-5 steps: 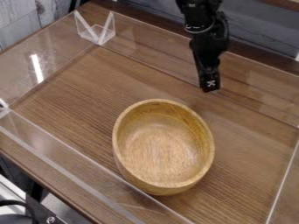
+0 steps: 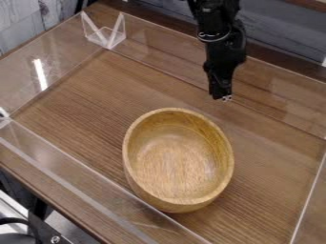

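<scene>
The black gripper (image 2: 219,93) hangs down from the top centre of the camera view, over the wooden surface behind the bowl. It looks shut, with nothing visible between its fingers. An oval, light wooden bowl (image 2: 176,162) sits empty at the lower centre, nearer the camera than the gripper and apart from it.
A clear plastic piece (image 2: 106,30) stands at the back left. The wooden tabletop (image 2: 71,105) is mostly bare around the bowl, bordered by clear strips at the left and right. Dark cable shows at the bottom-left corner.
The gripper and arm have shifted slightly to the left over the last second. The bowl has not moved.
</scene>
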